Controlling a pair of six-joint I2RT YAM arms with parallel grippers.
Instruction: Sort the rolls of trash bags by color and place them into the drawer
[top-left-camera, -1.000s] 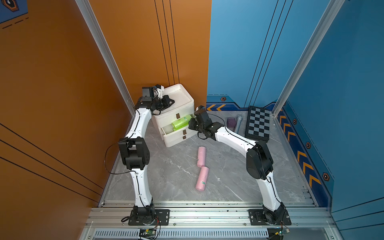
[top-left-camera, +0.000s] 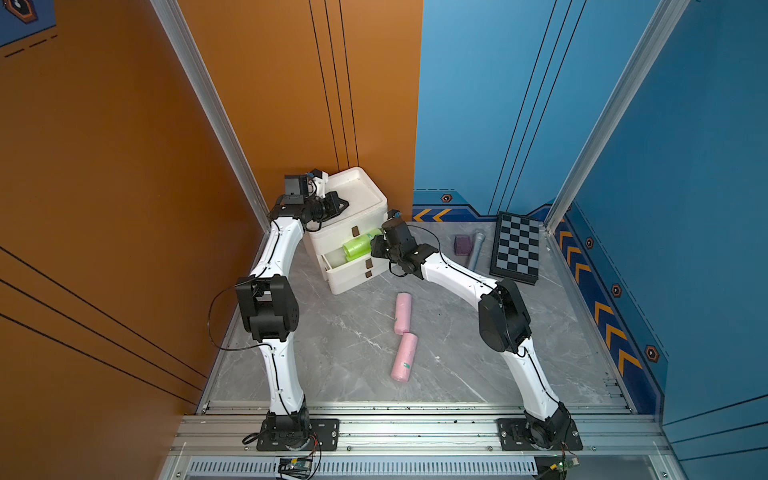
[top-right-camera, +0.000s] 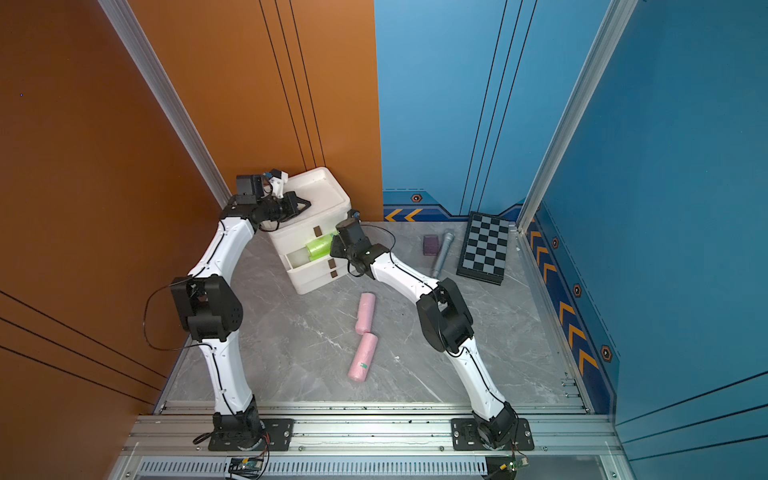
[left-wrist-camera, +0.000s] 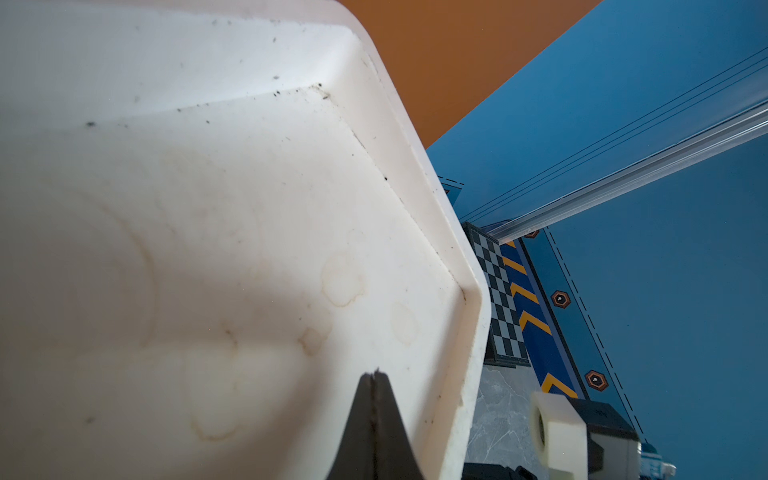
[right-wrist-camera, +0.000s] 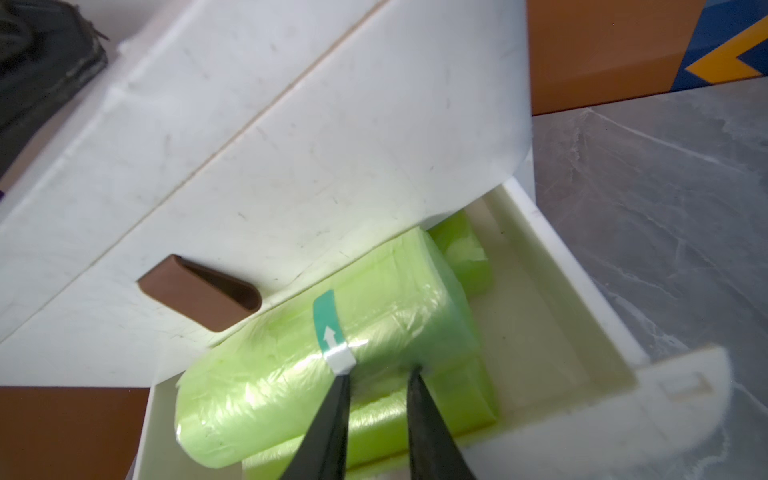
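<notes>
A white drawer unit (top-left-camera: 348, 224) stands back left, its lower drawer (top-left-camera: 349, 276) pulled out with green rolls (right-wrist-camera: 304, 360) inside, one lying on another. My right gripper is at that drawer, fingertips against the upper green roll; whether it grips the roll is hard to tell. My left gripper is shut, nothing between its fingers, over the white top tray (left-wrist-camera: 224, 240) of the unit. Two pink rolls (top-left-camera: 403, 312) (top-left-camera: 404, 357) lie end to end on the table in front of the unit.
A checkerboard (top-left-camera: 514, 244), a grey cylinder (top-left-camera: 476, 248) and a purple block (top-left-camera: 462, 245) sit at the back right. The grey table (top-left-camera: 344, 352) is mostly clear at the front and right.
The left arm has not visibly moved.
</notes>
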